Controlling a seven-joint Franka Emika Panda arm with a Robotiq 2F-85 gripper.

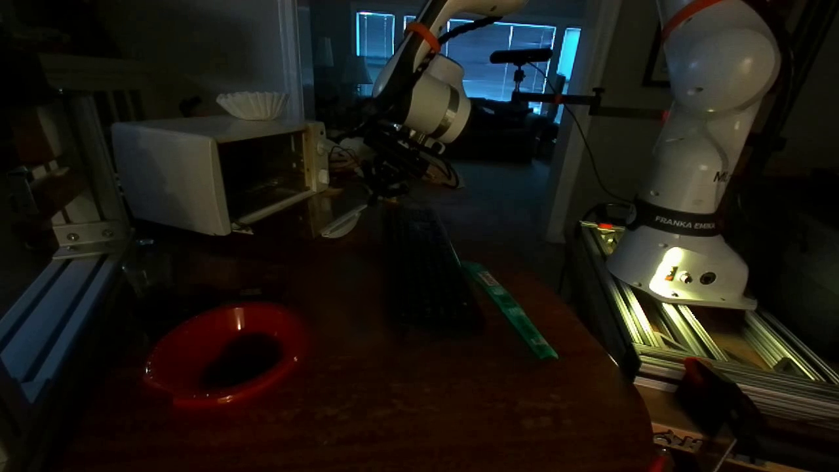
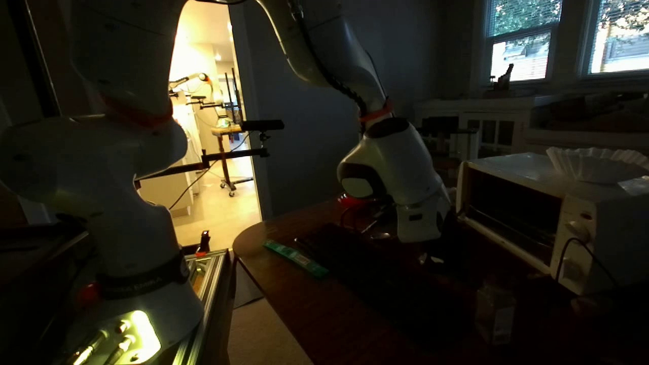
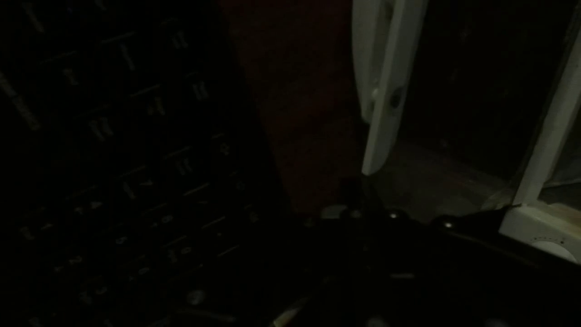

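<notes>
The white toaster oven stands at the back left of the table, its glass door folded down and open. The door's white handle bar juts out toward the keyboard; its end shows up close in the wrist view as a pale handle edge. My gripper hangs low beyond that handle in exterior view 1. In the wrist view the dark gripper appears shut, its tips close to the handle's near end. Whether they touch it I cannot tell. Nothing shows between the fingers.
A black keyboard lies beside the door, with a green packet to its right. A red bowl sits at the front left. A paper filter rests on the oven. A small box stands near the oven.
</notes>
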